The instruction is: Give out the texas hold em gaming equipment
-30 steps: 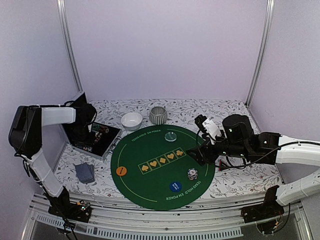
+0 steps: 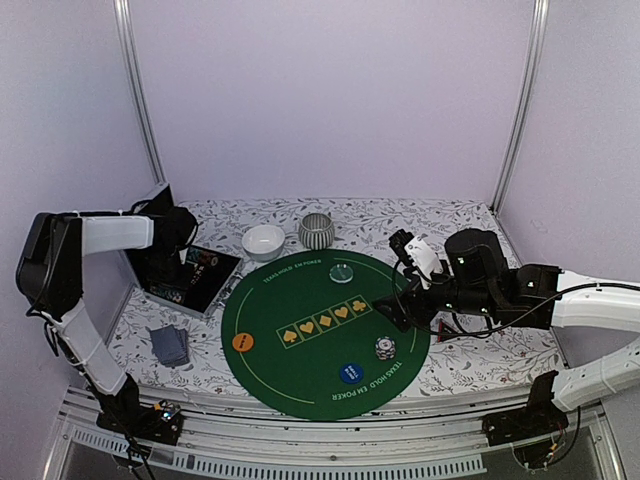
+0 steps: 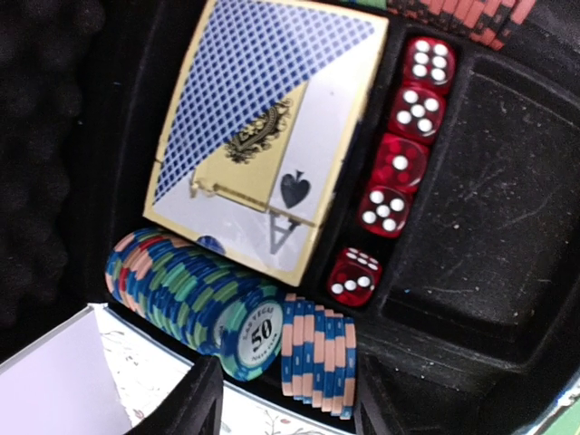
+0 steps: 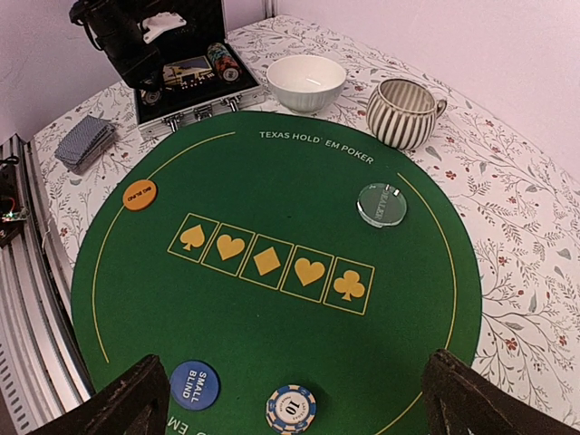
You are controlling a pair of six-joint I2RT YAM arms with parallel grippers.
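An open black case (image 2: 212,305) lies at the left of the table, with my left gripper (image 2: 184,262) over it. In the left wrist view, the left gripper has its fingers apart on either side of a short stack of blue and orange chips (image 3: 317,355); whether they touch it is unclear. A longer chip row (image 3: 177,290), a card deck (image 3: 267,136) and several red dice (image 3: 399,163) rest in the case. My right gripper is open and empty above the green poker mat (image 4: 245,326). Below it sits a chip stack (image 4: 291,409) marked 10.
On the mat are a big blind button (image 2: 243,342), a small blind button (image 2: 351,373) and a clear dealer disc (image 2: 341,273). Behind stand a white bowl (image 2: 263,241) and a striped cup (image 2: 316,231). Dark cards (image 2: 170,345) lie in front of the case.
The left gripper has shifted very slightly over the case. The right arm and the things on the mat look unmoved.
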